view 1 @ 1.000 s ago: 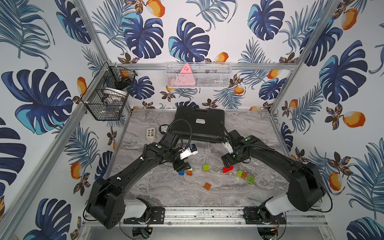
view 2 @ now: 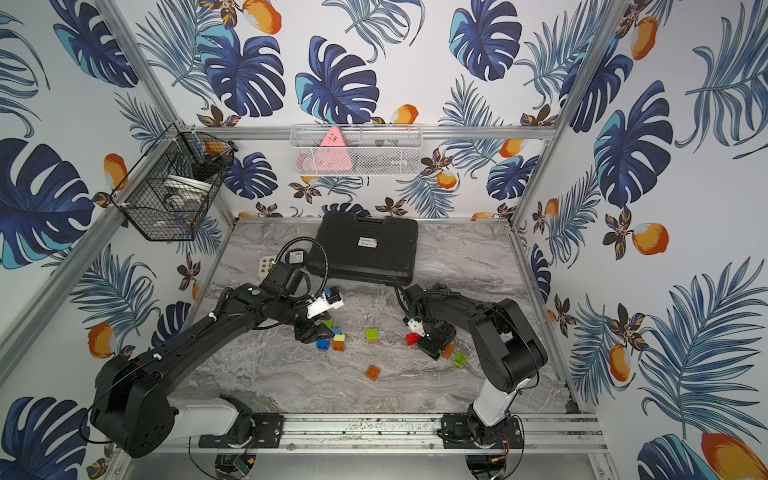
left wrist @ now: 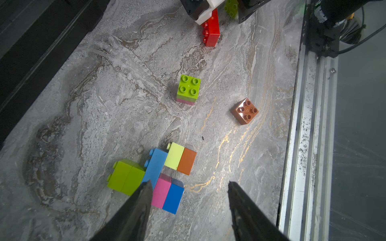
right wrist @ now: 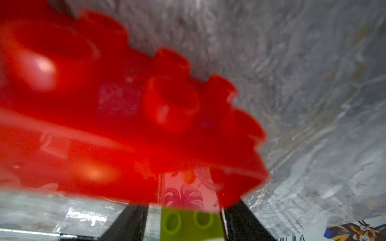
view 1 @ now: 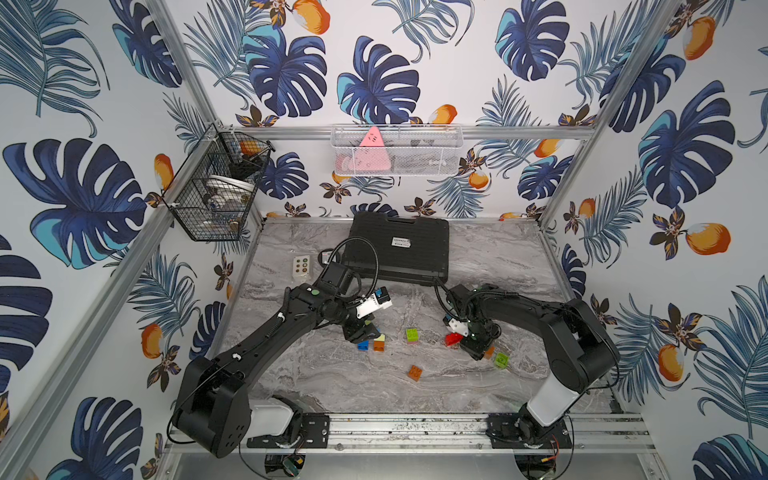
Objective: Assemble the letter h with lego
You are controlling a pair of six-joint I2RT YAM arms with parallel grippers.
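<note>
My left gripper hovers open above a group of bricks: green [left wrist: 122, 176], light blue [left wrist: 154, 164], pink [left wrist: 160, 190], blue [left wrist: 172, 198], yellow [left wrist: 175, 154] and orange [left wrist: 185, 160]. My right gripper [view 1: 472, 344] is down at the red brick, which fills much of the right wrist view very close; a green brick [right wrist: 191, 225] shows beyond it, between the fingers. Whether the fingers touch either brick I cannot tell. A green-on-pink stack [left wrist: 188, 86] stands mid-table, and a lone orange brick [left wrist: 245, 110] lies nearer the front.
A black case [view 1: 400, 248] lies at the back of the table, with a small light board [view 1: 301, 267] to its left. More green [view 1: 501, 360] and orange bricks lie at the right. The front middle of the table is mostly clear.
My right gripper has moved down and toward the front right, over the red brick and the bricks beside it. My left arm has barely moved.
</note>
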